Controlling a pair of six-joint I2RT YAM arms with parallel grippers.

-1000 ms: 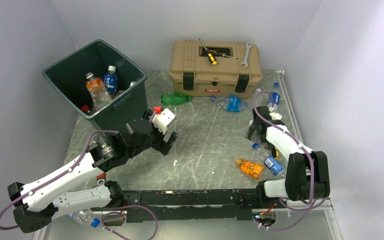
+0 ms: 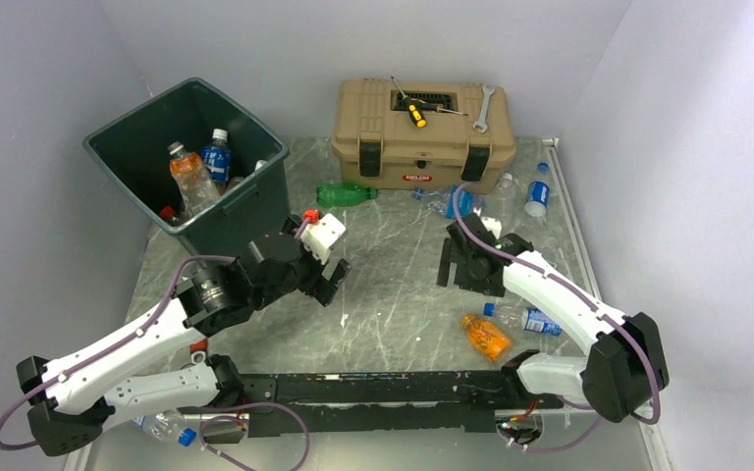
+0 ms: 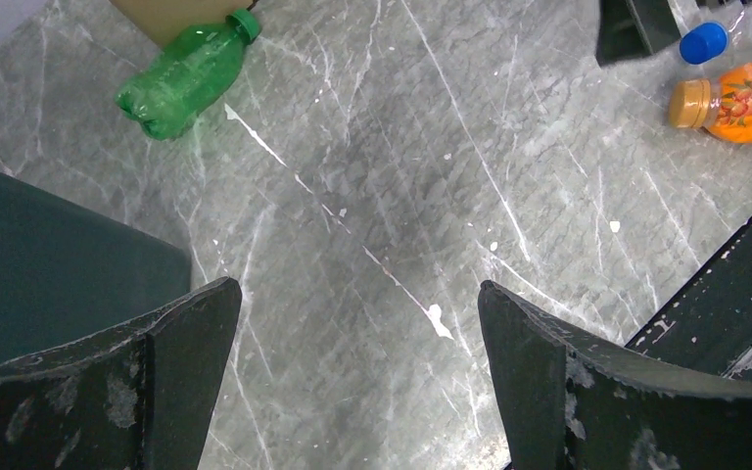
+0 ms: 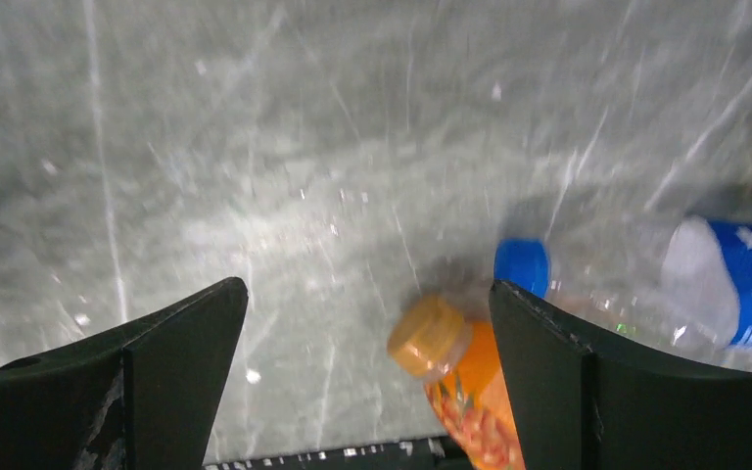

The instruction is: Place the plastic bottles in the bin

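Note:
The green bin (image 2: 236, 221) at back left holds several bottles. My left gripper (image 2: 319, 280) hangs open beside it, empty between its fingers. My open right gripper (image 2: 457, 265) is above the floor at right, just behind an orange bottle (image 2: 487, 338) and a blue-capped bottle (image 2: 540, 321); both appear by its right finger (image 4: 646, 411) in the right wrist view. A green bottle (image 2: 344, 194) and a crushed clear bottle (image 2: 459, 202) lie before the toolbox; more bottles (image 2: 537, 196) are at back right, and one (image 2: 167, 427) at front left.
The tan toolbox (image 2: 422, 142) stands at the back with screwdrivers and a wrench on top. Walls border the sides. The middle of the grey floor (image 2: 393, 294) is clear.
My right arm has swung left and toward the front from the right edge. The blue-capped bottle near it has shifted and turned slightly. The left arm is unchanged.

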